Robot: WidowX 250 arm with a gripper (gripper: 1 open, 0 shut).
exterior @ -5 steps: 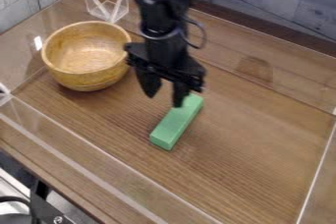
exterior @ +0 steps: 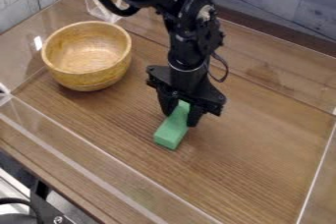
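Note:
The black arm reaches down from the top centre in the camera view, its gripper [exterior: 180, 105] low over a green bar [exterior: 171, 130]. The bar lies slanted on the wooden table [exterior: 256, 149], its upper end hidden under the fingers. Whether the fingers touch it or are closed on it is unclear.
A yellow wooden bowl [exterior: 85, 57] stands at the upper left. The right side and front of the table are clear. A wall runs along the back, and dark cables show beyond the table's lower-left edge.
The gripper has moved right and down from beside the bowl onto the upper end of the green bar.

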